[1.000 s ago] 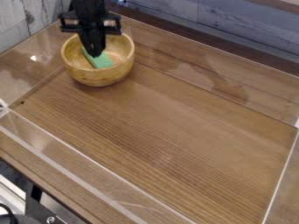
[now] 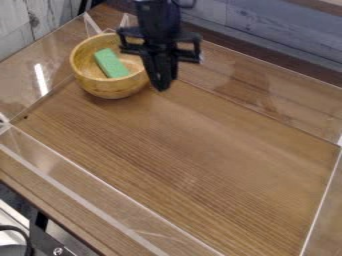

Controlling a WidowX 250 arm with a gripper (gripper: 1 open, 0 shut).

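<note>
My gripper (image 2: 166, 76) is at the upper middle, a dark, slightly blurred shape pointing down over the wooden surface, just right of a yellow bowl (image 2: 107, 92). Its fingers look close together, with nothing visible between them. A green block (image 2: 110, 62) lies inside the bowl, toward its left side.
The wooden surface (image 2: 201, 170) is clear across the middle, right and front. Light walls border it at the back and back left. A dark cable runs at the lower left corner.
My gripper has moved right, from over the bowl to beside it. The green block remains in the bowl.
</note>
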